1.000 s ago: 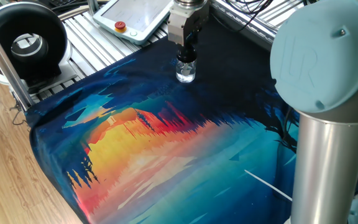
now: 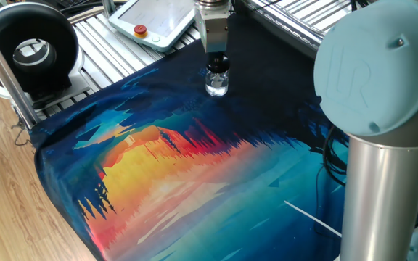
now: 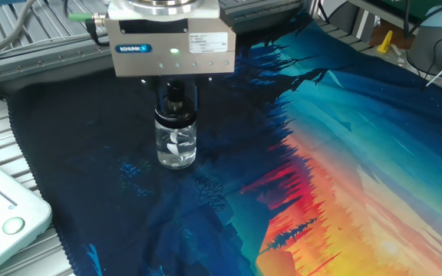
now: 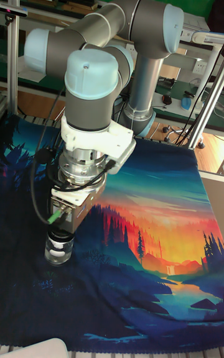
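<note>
A small clear bottle [image 3: 176,148] with a black top [image 3: 176,93] stands upright on the dark part of the printed cloth [image 3: 75,153]. My gripper [image 3: 177,107] points straight down over it, its dark fingers on either side of the black top. Black on black hides whether the fingers press on the top or stand clear of it. Exterior view 1 has the bottle [image 2: 217,84] directly beneath the gripper [image 2: 218,62]. From the far side, the bottle [image 4: 58,250] shows below the gripper body, its top partly hidden.
A teach pendant [image 2: 154,22] with a red stop button lies beside the cloth. A black round device [image 2: 31,54] stands at the table's left corner. The colourful part of the cloth [image 2: 194,181] is clear except for a thin white cable [image 2: 312,217].
My gripper body has turned about its vertical axis above the bottle since about a second ago. The bottle stays in the same place.
</note>
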